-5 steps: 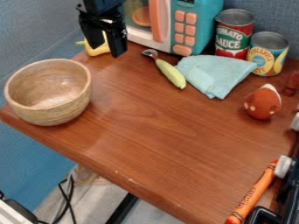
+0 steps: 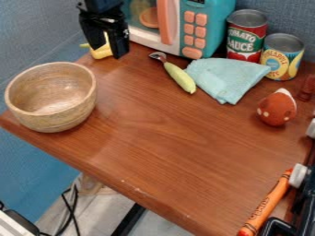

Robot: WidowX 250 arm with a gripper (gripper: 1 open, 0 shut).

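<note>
My black gripper (image 2: 103,41) is at the top left of the camera view, over a yellow object (image 2: 99,50) near the back edge of the table, left of the toy microwave (image 2: 197,28). Whether its fingers are open or shut on that object is hard to tell. A wooden bowl (image 2: 50,97) sits at the left. A metal utensil (image 2: 159,57) with a yellow-green handle lies beside a light blue cloth (image 2: 224,77).
Two cans (image 2: 245,37) stand at the back right. A red-brown round toy (image 2: 277,109), a crayon-like orange stick (image 2: 264,207) and black items lie along the right. The table's middle (image 2: 160,147) is clear.
My gripper has shifted slightly over the yellow object at the back left. Everything else looks unchanged.
</note>
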